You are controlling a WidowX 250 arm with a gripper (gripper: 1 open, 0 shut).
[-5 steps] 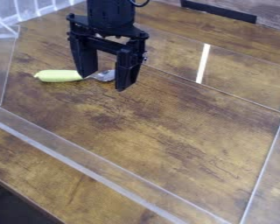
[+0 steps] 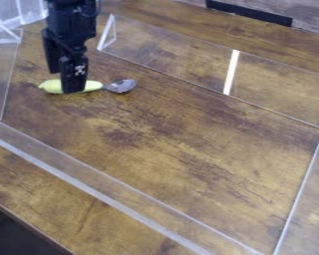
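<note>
The black gripper (image 2: pixel 65 70) hangs at the upper left, its fingers pointing down just over a pale yellow-green elongated object (image 2: pixel 53 87) lying on the wooden surface. From this angle I cannot tell whether it touches that object. The gripper looks open, with nothing visibly held. A small grey spoon head forms the right end of the yellow-green object, in plain view near the fingers.
Clear panels (image 2: pixel 109 224) border the wooden work area (image 2: pixel 189 149) on several sides, with a white strip (image 2: pixel 231 72) at the back. The middle and right of the surface are bare.
The gripper has moved left from over the spoon head to above the yellow-green object's handle, now turned more side-on. The object on the surface looks to lie where it was.
</note>
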